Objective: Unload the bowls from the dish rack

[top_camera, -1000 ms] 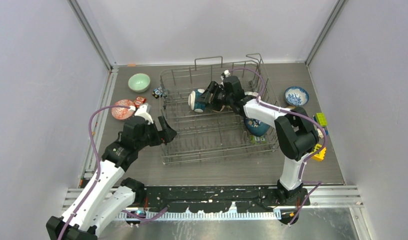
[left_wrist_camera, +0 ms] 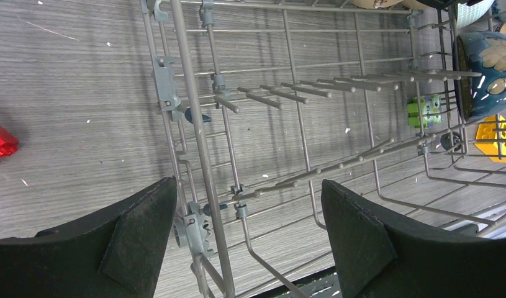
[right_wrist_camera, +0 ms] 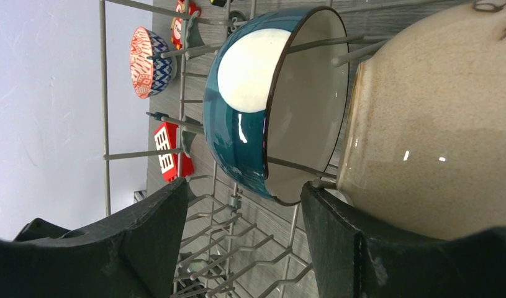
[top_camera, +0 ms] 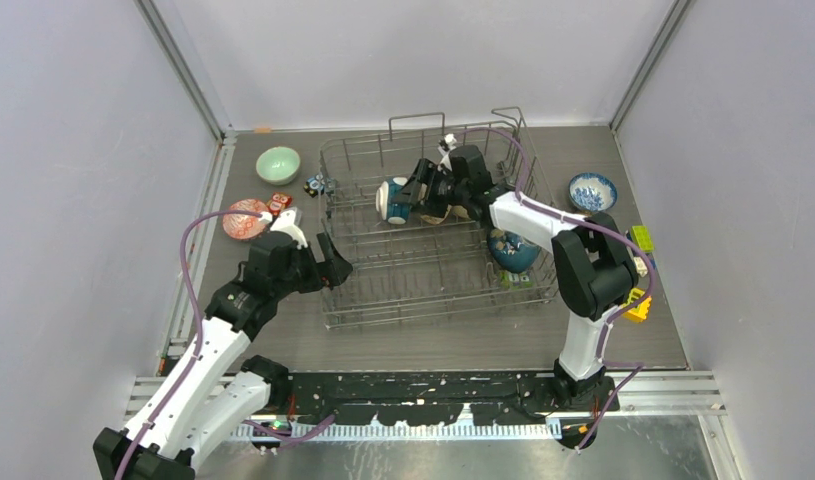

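Observation:
The wire dish rack [top_camera: 413, 308] stands mid-table. In it a teal bowl with a white dot [right_wrist_camera: 231, 139] rests on its side, its opening facing a beige bowl [right_wrist_camera: 436, 118] close by. A blue flowered bowl [top_camera: 513, 252] leans at the rack's right end. My right gripper is over the rack at the teal bowl, fingers apart; the bowl's lower rim reaches down near the gap between the fingertips, with no grip showing. Over the rack's left edge, my left gripper is open, with only rack wires beyond its fingers.
Outside the rack at left stand a green bowl [top_camera: 278, 165] and a red patterned bowl [top_camera: 245, 220]. A blue-white bowl [top_camera: 592, 192] sits at right, near toy bricks [top_camera: 638, 305]. Rack prongs [right_wrist_camera: 306, 169] surround the teal bowl. The table strip before the rack is clear.
My right gripper and wrist have shifted slightly at the teal bowl. The bowls and my left arm look unmoved.

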